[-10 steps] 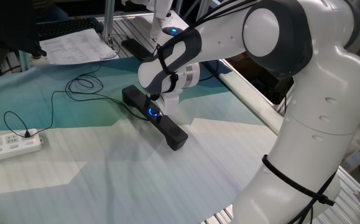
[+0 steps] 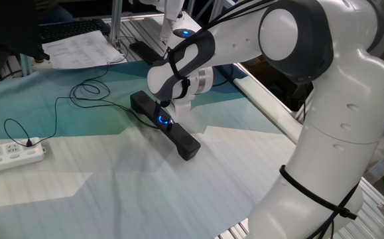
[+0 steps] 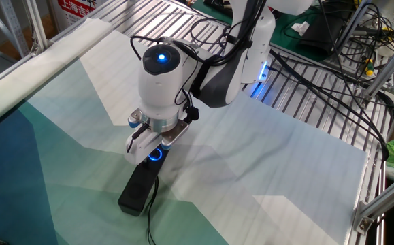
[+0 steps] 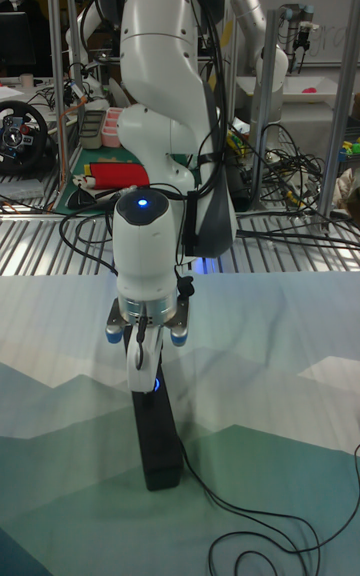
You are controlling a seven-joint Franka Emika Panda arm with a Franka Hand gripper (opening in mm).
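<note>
A long black speaker bar [image 2: 145, 106] lies on the patterned cloth, with a glowing blue ring [image 2: 164, 119] around its middle. Right at that ring, from above, comes my gripper [image 2: 170, 120], pointing down. In the second exterior view the white hand covers one end of the bar [image 3: 137, 187], and the ring [image 3: 156, 155] shows beside the gripper [image 3: 148, 160]. From the front, the gripper [image 4: 150, 389] hangs over the bar [image 4: 158, 448]. Its fingertips are small and largely hidden, so their opening and any contact with the ring are unclear.
From the bar a thin black cable [image 2: 93, 89] runs in loops towards a white power strip [image 2: 9, 156] at the left edge. Papers [image 2: 82, 50] and a keyboard [image 2: 72, 30] lie at the back. Broad cloth areas in front of the bar are free.
</note>
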